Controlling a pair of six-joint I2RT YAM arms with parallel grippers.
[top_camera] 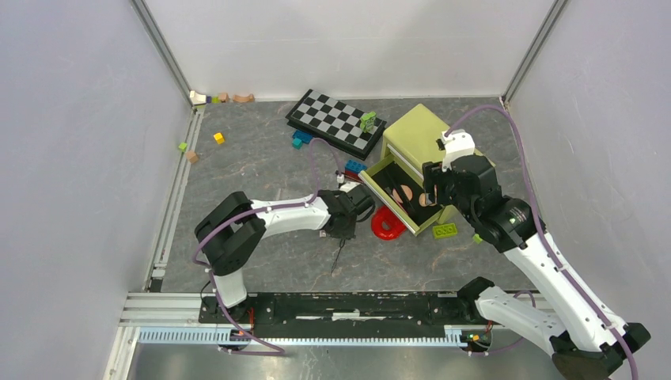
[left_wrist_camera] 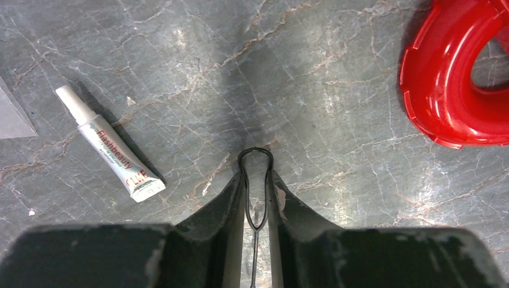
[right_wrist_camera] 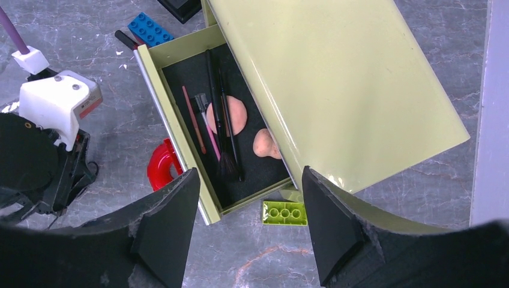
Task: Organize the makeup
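My left gripper is shut on a thin black wire-loop tool [left_wrist_camera: 256, 246], low over the floor. In the left wrist view a white Flashbeauty tube [left_wrist_camera: 120, 156] lies to its left. The pale yellow box [right_wrist_camera: 336, 78] has its drawer [right_wrist_camera: 240, 198] out, holding dark brushes [right_wrist_camera: 213, 108], a pink brush, a thin reddish stick and two peach sponges [right_wrist_camera: 264, 141]. My right gripper is open above the drawer's front end, nothing visible between its fingers.
A red ring [left_wrist_camera: 438, 102] lies beside the drawer. Blue [right_wrist_camera: 150, 29] and green bricks [right_wrist_camera: 284, 212], a chessboard [top_camera: 336, 119] and small blocks lie around. The floor at left is mostly clear.
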